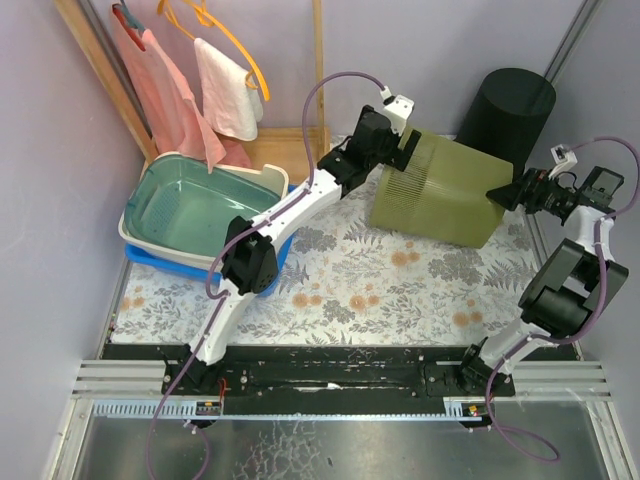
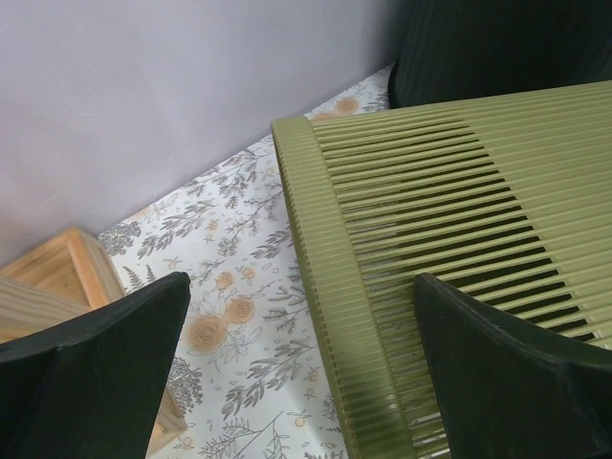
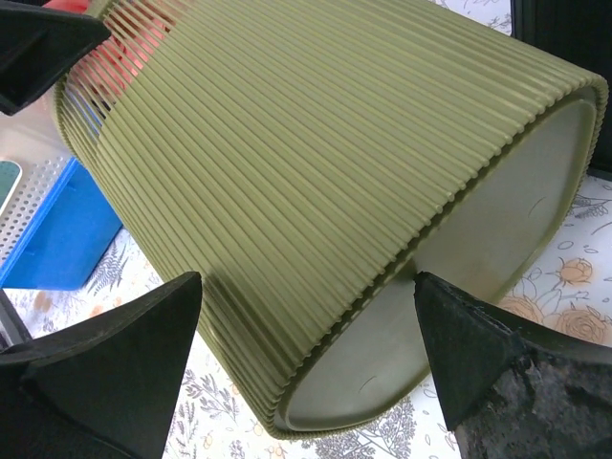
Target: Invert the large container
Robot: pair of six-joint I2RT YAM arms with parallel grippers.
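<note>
The large olive-green ribbed container lies on its side at the right of the floral surface. My left gripper is open at its upper-left edge; in the left wrist view its fingers straddle the container's slatted end. My right gripper is open at the right end; in the right wrist view its fingers flank the ribbed edge and the pale recessed end face.
A black cylinder stands behind the container. A green basin in a blue tray sits at left, below hanging pink cloths on a wooden frame. The front middle of the surface is clear.
</note>
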